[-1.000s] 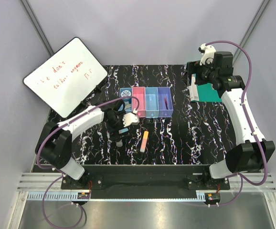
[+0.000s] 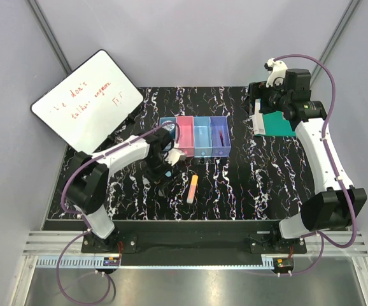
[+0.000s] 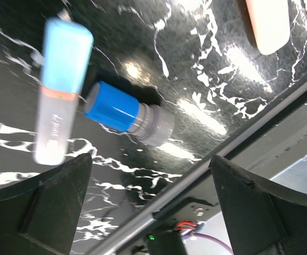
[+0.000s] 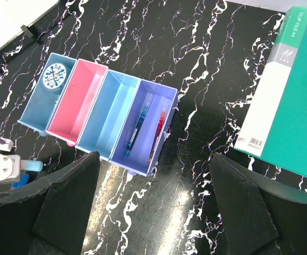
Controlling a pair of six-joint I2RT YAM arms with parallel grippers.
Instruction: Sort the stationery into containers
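My open left gripper hangs over a blue-and-grey cylinder (image 3: 127,112), lying on its side between and just beyond the fingertips, and a light-blue-capped stick (image 3: 60,90) to its left. An orange-and-pink stick (image 2: 192,189) lies to the right of these. The container row holds a light blue bin (image 4: 42,101) with a round disc, a pink bin (image 4: 77,101), an empty light blue bin (image 4: 109,111) and a purple bin (image 4: 160,100) with a blue pen and a red pen. My right gripper is raised at the right, open and empty.
A whiteboard (image 2: 86,100) rests at the back left. A teal clip file (image 4: 289,111) with a yellow object on it lies at the right. The front table edge runs below the left gripper. The marble top right of the orange stick is clear.
The left arm has shifted over the small items toward the front of the table, its wrist turning slightly. The right arm and the containers look unchanged.
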